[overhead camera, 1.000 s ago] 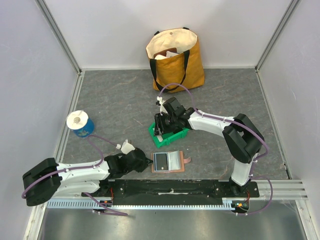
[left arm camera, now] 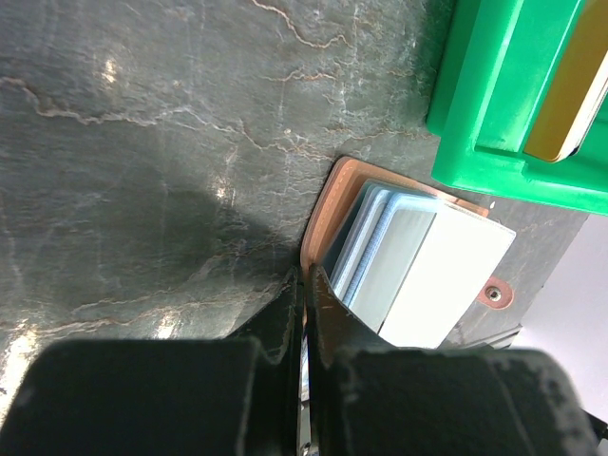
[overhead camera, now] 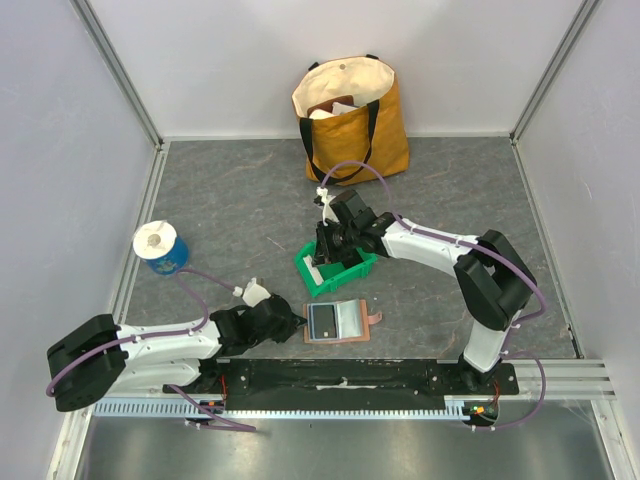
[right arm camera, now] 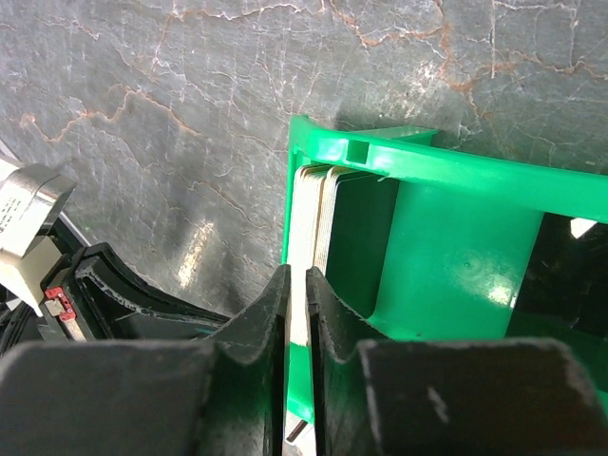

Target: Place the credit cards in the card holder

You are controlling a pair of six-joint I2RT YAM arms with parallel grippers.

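Observation:
The card holder lies open at the front of the table, its clear sleeves visible; my left gripper is shut at its edge, no card seen between the fingers. A green tray sits behind it, holding a stack of pale cards upright along one side. My right gripper is over this stack, its fingers close together; whether a card is between them is hard to tell.
A yellow tote bag stands at the back, a blue and white roll at the left. The grey tabletop is clear on the right side.
My right gripper has risen slightly and shifted toward the back over the green tray. The left arm and card holder look unchanged.

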